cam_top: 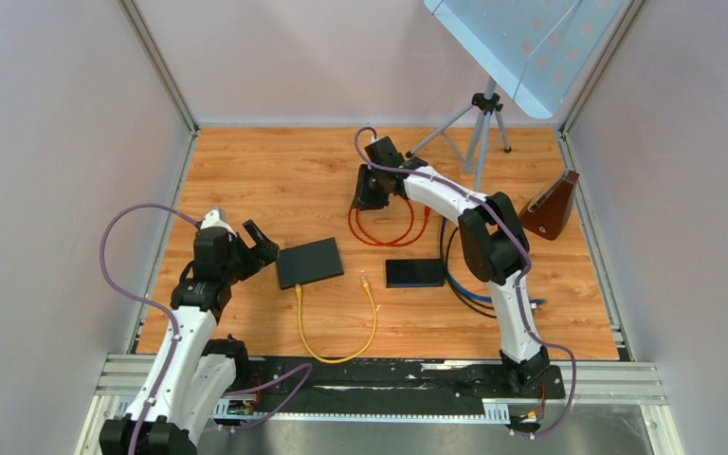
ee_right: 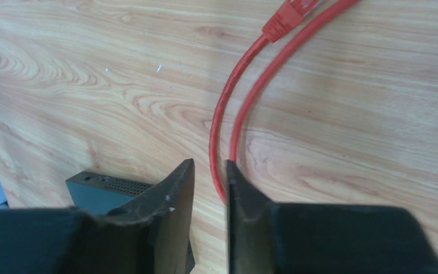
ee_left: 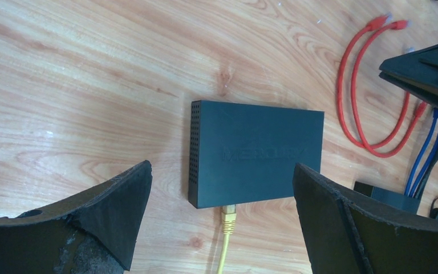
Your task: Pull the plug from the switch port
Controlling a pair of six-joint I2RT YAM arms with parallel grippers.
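The dark switch box [cam_top: 309, 261] lies flat on the wooden table, with the yellow cable's plug [cam_top: 298, 290] in its near edge. My left gripper [cam_top: 258, 245] hangs open just left of and above the box, nothing between its fingers. My right gripper [cam_top: 368, 197] is over the red cables [cam_top: 389, 237] behind the box. Its fingers show as a blurred pair with a narrow gap, nothing clearly held between them.
A second black device [cam_top: 414, 272] lies right of the switch, beside blue and black cables [cam_top: 474, 299]. A brown wedge-shaped object [cam_top: 550, 204] and a tripod [cam_top: 483, 123] stand at the right and back. The table's left rear is clear.
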